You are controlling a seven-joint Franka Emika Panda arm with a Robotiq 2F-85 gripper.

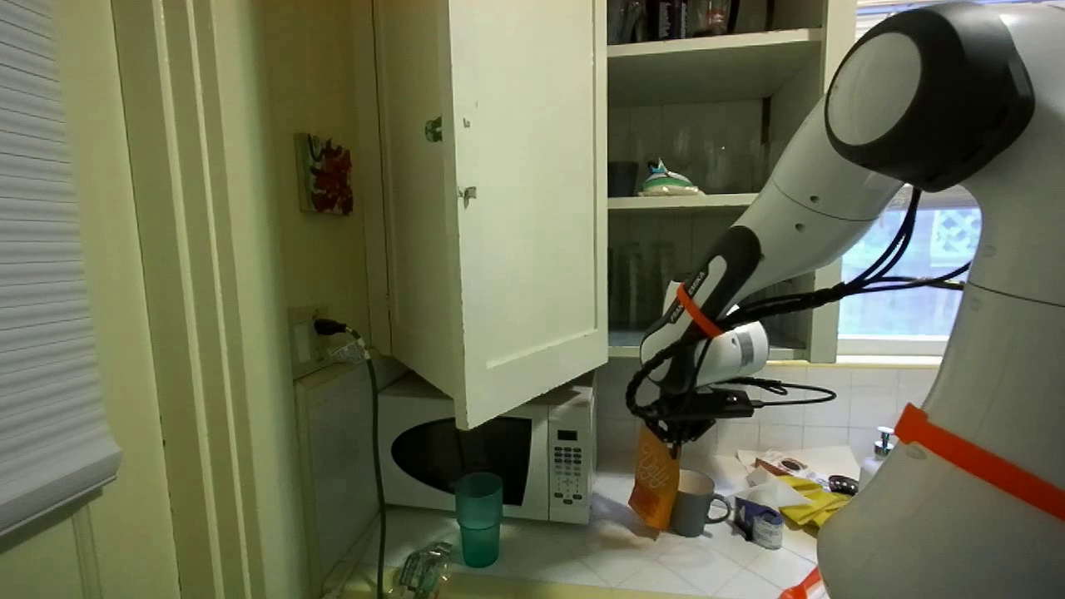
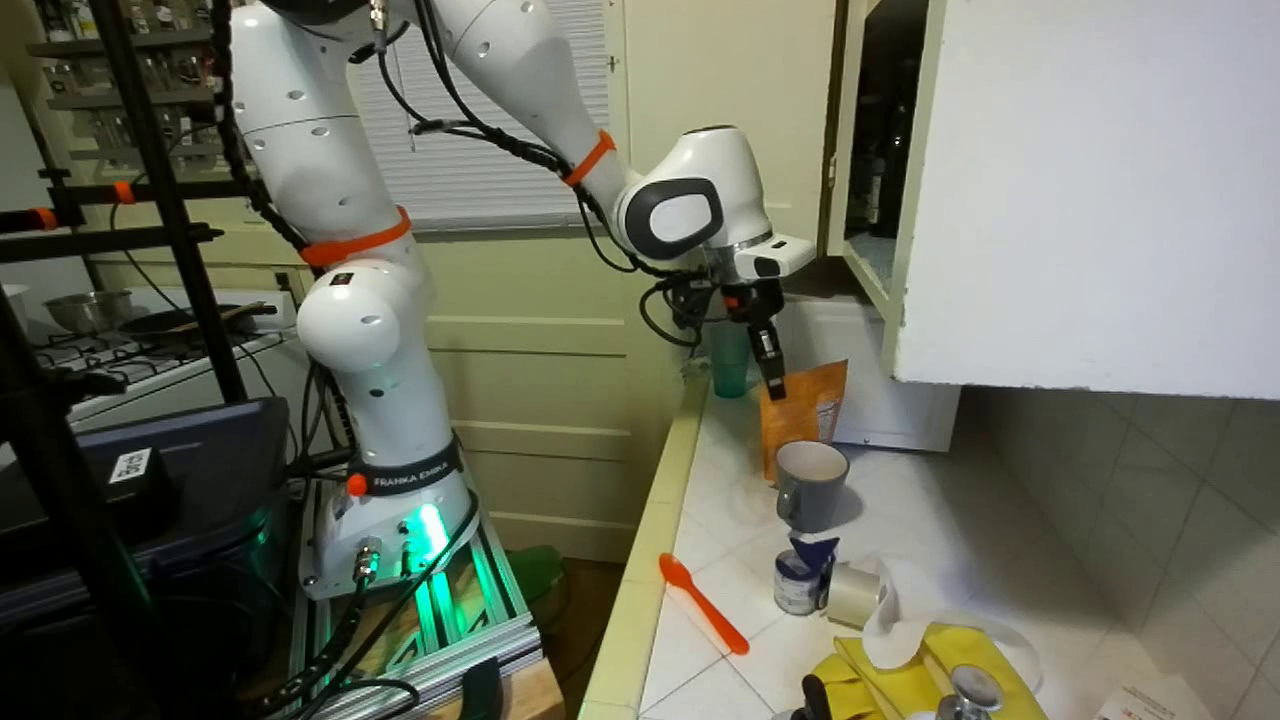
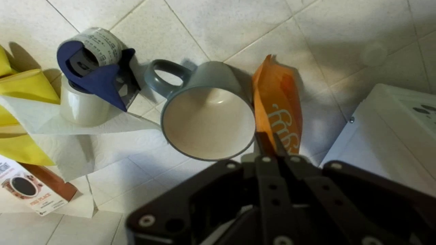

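Note:
An orange bag (image 1: 654, 484) with pale lettering leans at a tilt beside the grey mug (image 1: 695, 504). My gripper is shut at the bag's upper edge, which appears pinched thinly between the fingertips. In the second exterior view the fingers (image 2: 768, 348) reach down to the orange bag (image 2: 801, 414), and the mug (image 2: 811, 486) stands upright close by. The wrist view shows the mug (image 3: 208, 122) empty, its cream inside facing the camera, the bag (image 3: 280, 106) just right of it. Whether the bag's bottom touches the counter is hard to tell.
A white microwave (image 1: 569, 454) sits behind, under an open cabinet door (image 1: 529, 220). A teal cup (image 1: 479, 519) stands left of the bag. Tape rolls (image 2: 795, 582), an orange spoon (image 2: 705, 604) and yellow gloves (image 2: 960, 666) lie along the counter.

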